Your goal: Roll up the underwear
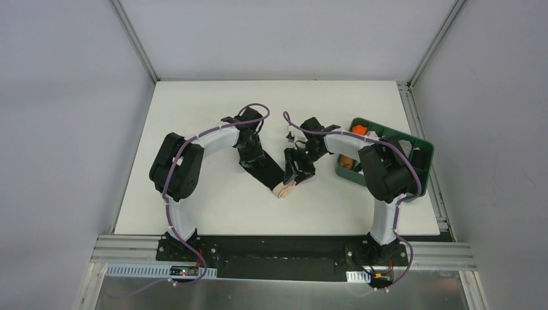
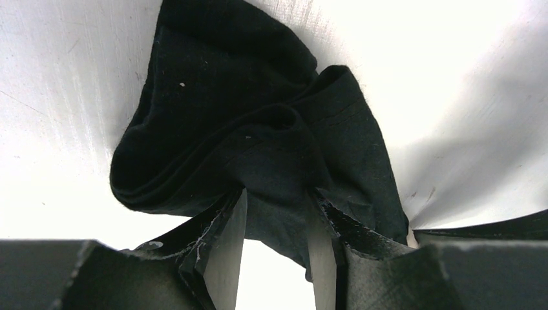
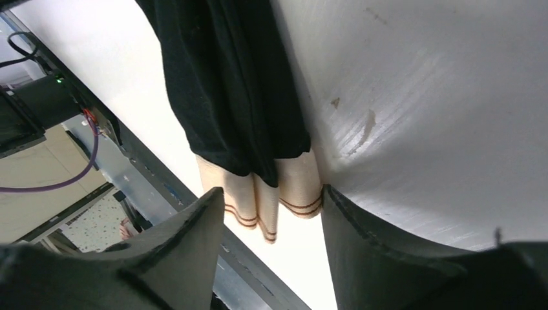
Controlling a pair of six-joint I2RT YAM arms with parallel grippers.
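Note:
The black underwear (image 1: 268,173) lies folded into a long strip, slanting down to the right across the white table, its beige striped waistband (image 3: 300,184) at the lower right end. Bunched black cloth (image 2: 278,168) fills the gap between the fingers of my left gripper, which is shut on it at the upper left end. Over the waistband end, my right gripper is part open, its fingers (image 3: 200,232) on either side of the beige folds. Its right fingertip is at the band's edge; whether it touches cannot be told.
A green bin (image 1: 423,179) holding several rolled items stands at the table's right side, partly under my right arm. Bare table (image 1: 213,206) stretches in front of and behind the cloth. The dark table-front rail (image 1: 284,245) runs along the near edge.

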